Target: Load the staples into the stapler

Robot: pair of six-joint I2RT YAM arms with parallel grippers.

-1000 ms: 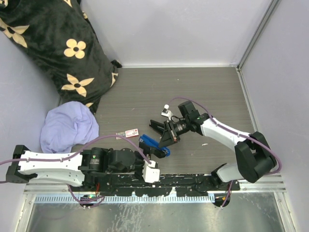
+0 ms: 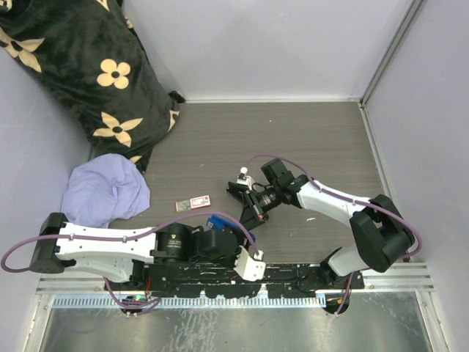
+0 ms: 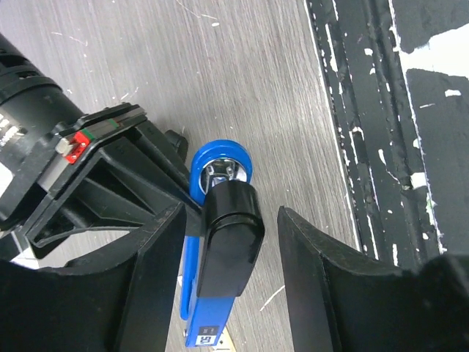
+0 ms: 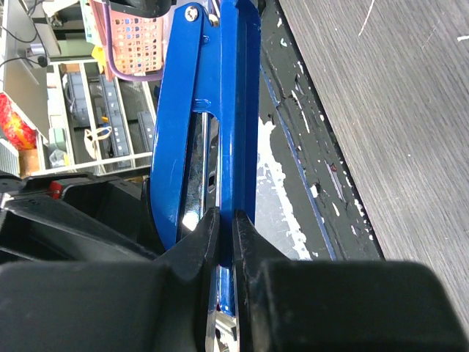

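Note:
Above the table's front part, the blue stapler [image 2: 215, 222] is partly covered by both arms. My right gripper [image 2: 254, 212] is shut on it; in the right wrist view its fingers [image 4: 201, 253] clamp the long blue body [image 4: 238, 147]. That stapler stands partly unfolded there, a thin metal rail showing beside the body. In the left wrist view its black end piece [image 3: 233, 238] sits between the parted fingers of my left gripper, with a small gap on each side. A small red-and-white box [image 2: 194, 203], perhaps staples, lies flat on the table.
A black object [image 2: 236, 191] lies behind the right gripper. Lilac cloth [image 2: 106, 191] and a dark flowered cushion [image 2: 80, 73] fill the left side. The table's back [image 2: 271, 136] is bare.
The left arm has moved right to the stapler and now covers more of it. The right arm has shifted slightly left, still on the stapler. The box and cloth have stayed put.

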